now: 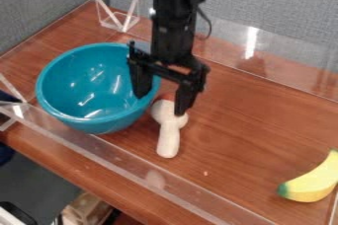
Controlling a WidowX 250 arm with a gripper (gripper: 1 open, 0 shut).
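Note:
My black gripper hangs open above the wooden table, just right of a teal bowl, its left finger over the bowl's right rim. Just below it lies a pale, mushroom-like toy, its upper end partly hidden behind the gripper. A yellow banana with a green tip lies at the right.
Clear acrylic edging runs along the back and near left side of the table. A white frame object stands at the back left. The middle right of the wood is clear.

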